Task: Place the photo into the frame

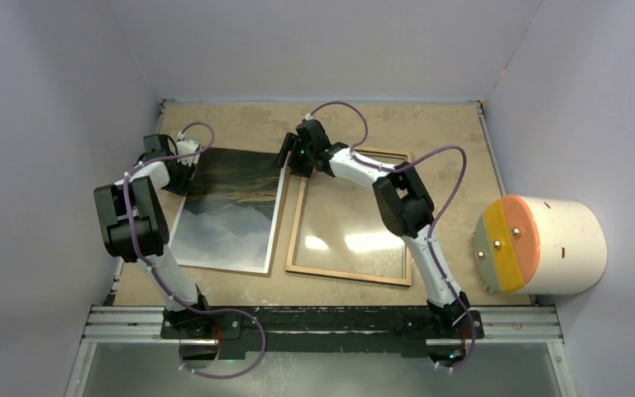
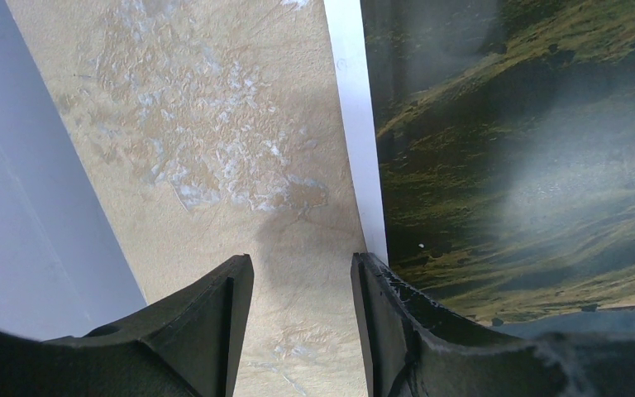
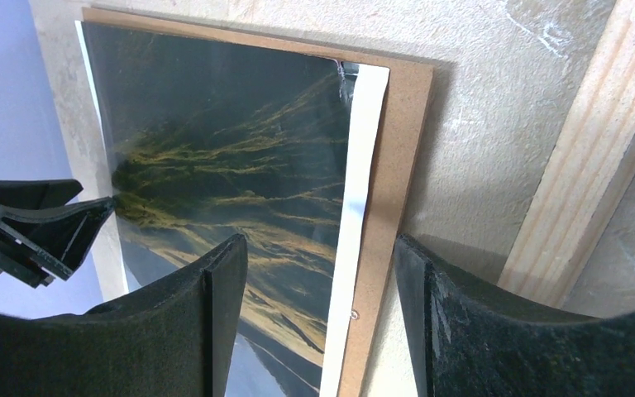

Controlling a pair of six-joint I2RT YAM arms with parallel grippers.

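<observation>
The photo (image 1: 227, 215), dark landscape with white border on a brown board, lies flat on the left of the table, left of the wooden frame (image 1: 295, 240) with its clear pane. My left gripper is part open at the photo's left edge, one fingertip against the white border (image 2: 356, 124), bare table between the fingers. My right gripper is low at the photo's right edge, its left finger over the photo, the right fingertip at the board's edge.
A cream cylinder (image 1: 566, 244) with coloured end lies at the right. Walls (image 1: 58, 165) close in at left, back and right. The table is bare behind the photo and beside the cylinder.
</observation>
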